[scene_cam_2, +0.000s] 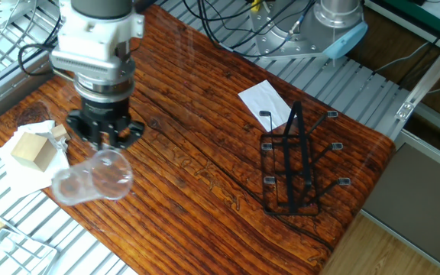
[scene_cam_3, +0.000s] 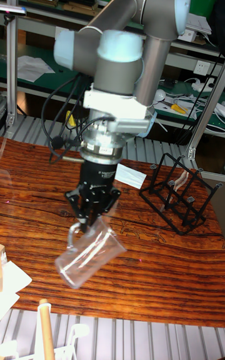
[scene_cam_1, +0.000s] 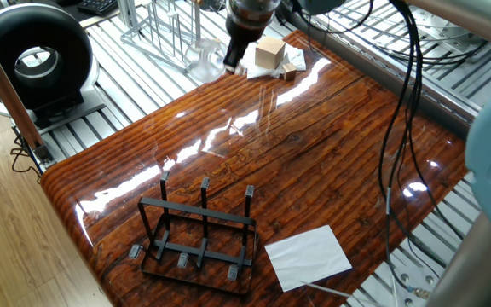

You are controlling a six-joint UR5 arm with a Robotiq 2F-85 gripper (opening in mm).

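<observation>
A clear cup with a handle [scene_cam_3: 91, 254] hangs tilted in the air, and my gripper [scene_cam_3: 85, 222] is shut on it at the handle side. In exterior view 2 the cup [scene_cam_2: 92, 179] appears below the gripper [scene_cam_2: 104, 142], over the table edge near the wooden block. Exterior view 1 shows the cup [scene_cam_1: 204, 61] faintly against the slats, left of the black gripper [scene_cam_1: 231, 66]. The exact contact of the fingers with the handle is blurred.
A black wire rack with upright prongs [scene_cam_1: 201, 252] stands empty on the wooden table, beside a white sheet [scene_cam_1: 309, 257]. Wooden blocks [scene_cam_1: 270, 53] rest on white paper at the far edge. The middle of the table is clear.
</observation>
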